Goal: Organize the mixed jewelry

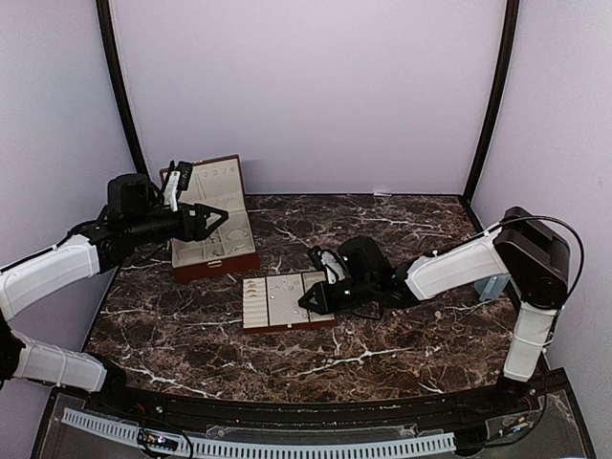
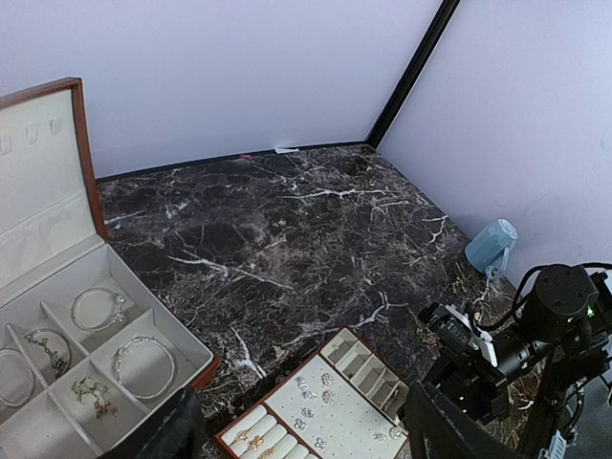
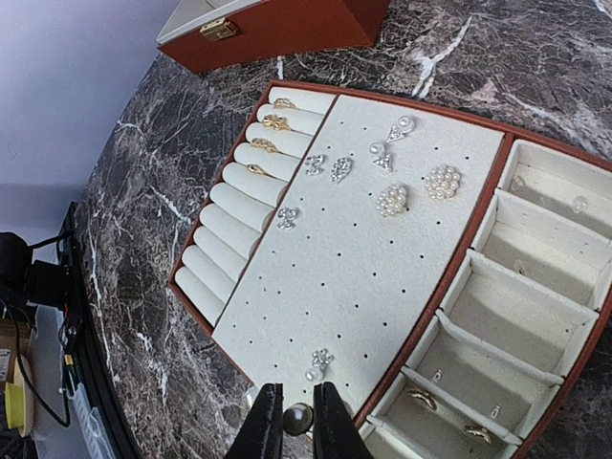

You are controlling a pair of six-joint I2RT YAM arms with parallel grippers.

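My right gripper is shut on a round silvery pearl-like piece (image 3: 297, 421), just above the near edge of the flat jewelry tray (image 3: 316, 277). On the tray's white middle panel, a pearl earring (image 3: 319, 364) lies near the gripper; pearl clusters (image 3: 392, 200) and small silver studs (image 3: 287, 218) sit farther off. Gold rings (image 3: 275, 121) fill some of the ring rolls. The small compartments hold a few pieces, including a gold ring (image 3: 422, 398). My left gripper (image 1: 219, 221) hangs open and empty in front of the large jewelry box.
Bracelets (image 2: 145, 367) lie in compartments of the large open box (image 1: 219, 267), behind and left of the tray. A blue mug (image 2: 491, 246) is at the right edge. The back middle of the marble is clear.
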